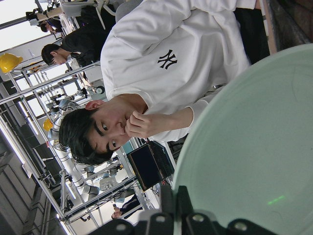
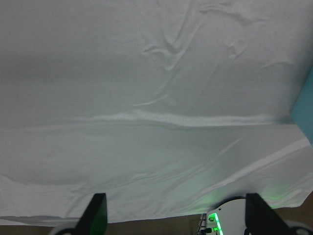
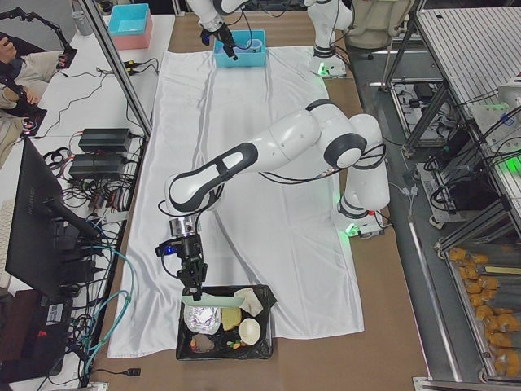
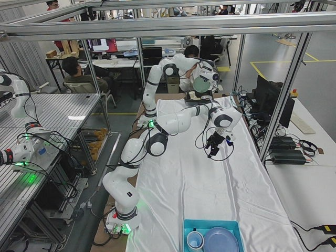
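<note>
A pale green plate (image 3: 213, 300) (image 4: 201, 84) (image 1: 249, 142) is raised on edge over the black bin (image 3: 186, 342), my left gripper (image 3: 195, 292) shut on its rim. The bin holds a foil-covered item (image 3: 202, 322), a white bowl (image 3: 249, 331) and other mixed items. At the opposite end, my right gripper (image 3: 232, 50) (image 4: 211, 153) stands open above the white cloth, nothing between its fingers, near the blue bin (image 3: 240, 62) (image 2: 305, 103).
The blue bin contains a blue plate (image 4: 220, 240) and a cup (image 4: 195, 240). The cloth (image 3: 277, 244) between the bins is clear. A monitor (image 3: 45, 228) and cables line the left side; a person (image 1: 166, 68) is beyond the black bin.
</note>
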